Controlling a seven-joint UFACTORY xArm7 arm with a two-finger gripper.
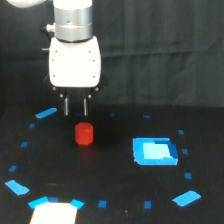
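My gripper (76, 104) hangs over the black table in the camera view, pointing down, with its two slim fingers apart and nothing between them. Just below it sits a small red object (84, 133), upright on the table; the fingertips appear above it, though the depth is hard to tell. To the right lies a blue-bordered square (170, 151) with a white middle.
A pale card (55, 214) sits at the bottom left edge. Blue tape pieces and small blue marks are scattered over the black table (120, 185). The middle and front right are mostly clear.
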